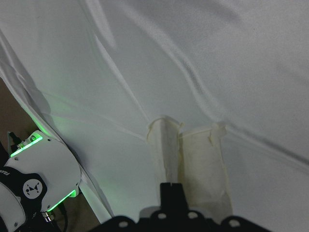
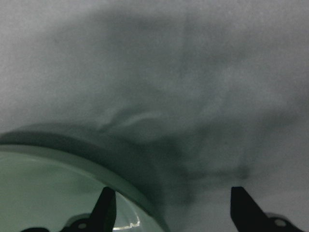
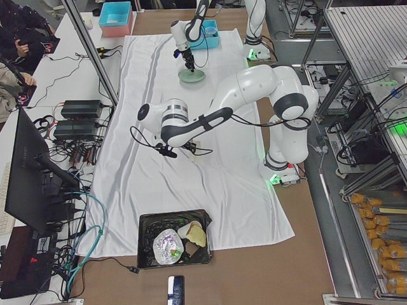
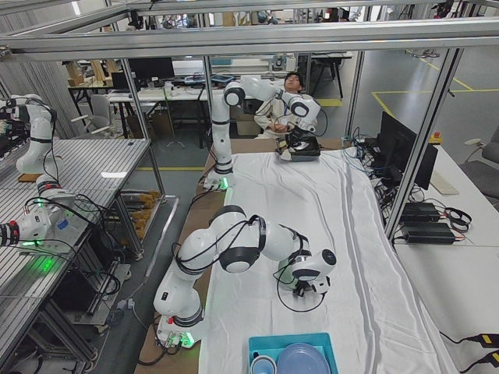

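A pale green plate (image 3: 191,75) lies on the white cloth toward the far end. My right gripper is open low at its rim, one finger over the plate (image 2: 43,188) and the other over cloth, seen in the right wrist view. My left gripper (image 3: 178,150) hangs over the cloth in the left camera view. In the left wrist view, a cream, crumpled cloth-like item (image 1: 203,169) is held in its fingers, partly hidden by the black gripper body.
A teal bin (image 4: 291,337) with a blue plate and cup stands beyond the green plate. A black tray (image 3: 147,241) with a foil-like round item and scraps sits at the opposite end. The middle of the white cloth is mostly clear.
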